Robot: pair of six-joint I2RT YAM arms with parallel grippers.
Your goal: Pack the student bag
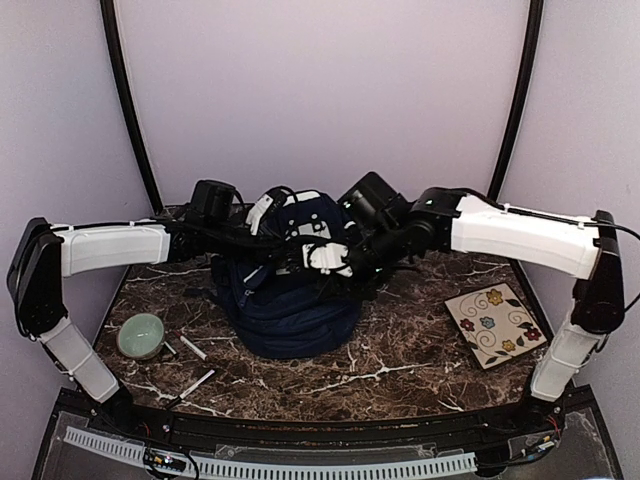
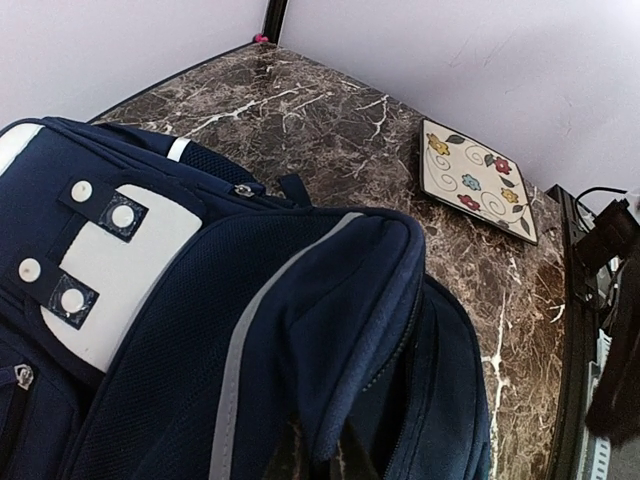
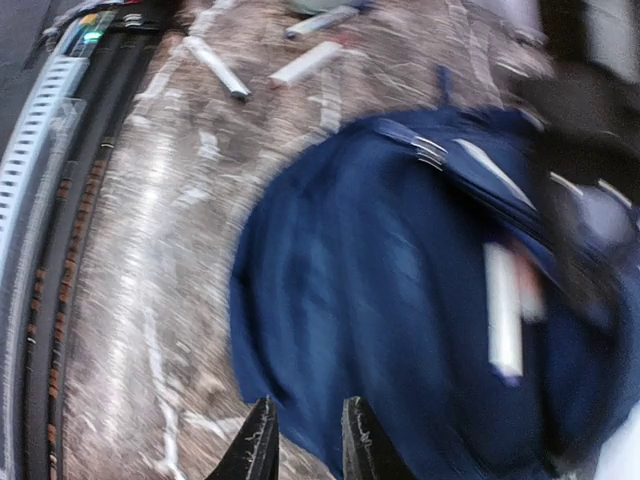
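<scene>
The dark blue school bag (image 1: 290, 325) lies on the marble table with its main compartment open. My left gripper is shut on the edge of the bag's flap (image 2: 360, 320). Over the bag hovers my right gripper, open and empty between its fingers. Inside the bag, a blurred white marker (image 3: 504, 305) with a purple end shows in the right wrist view, beside something pinkish. Outside, left of the bag, lie a red-ended marker (image 3: 305, 63), a black-ended marker (image 3: 215, 65) and a third marker (image 3: 322, 20).
A pale green bowl (image 1: 141, 336) stands at the left beside the loose markers. A flowered square board (image 1: 495, 325) lies at the right. Bare table spreads between bag and board. Both arms come close together above the bag.
</scene>
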